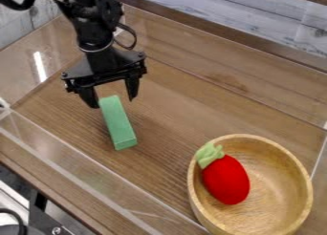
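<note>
My black gripper (pixel 110 94) hangs at the upper left with its two fingers spread apart, just over the far end of a flat green block (pixel 118 122) lying on the wooden table. The green block's far end shows between the fingers. A red strawberry-like object (pixel 225 179) with a green top lies in a round wooden bowl (pixel 294 191) at the lower right.
The wooden table (pixel 230 76) is clear across its middle and back right. A pale wall stands behind it. The table's near left edge has a clear strip, with dark hardware and a cable below it.
</note>
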